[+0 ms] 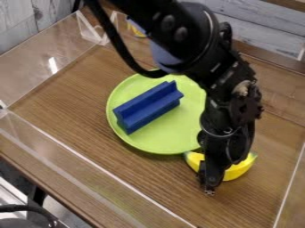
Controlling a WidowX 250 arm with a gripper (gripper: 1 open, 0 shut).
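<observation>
A yellow curved object (234, 169), banana-like, lies on the wooden table just right of the green plate's lower edge. My black gripper (210, 169) is down over it, shut on it, and hides part of it. On the green plate (177, 132) lies a blue block (145, 105), to the left of the gripper.
The wooden table (84, 125) has free room to the left and in front. Clear plastic walls run along its left and right edges. Something partly hidden stands at the back behind my arm.
</observation>
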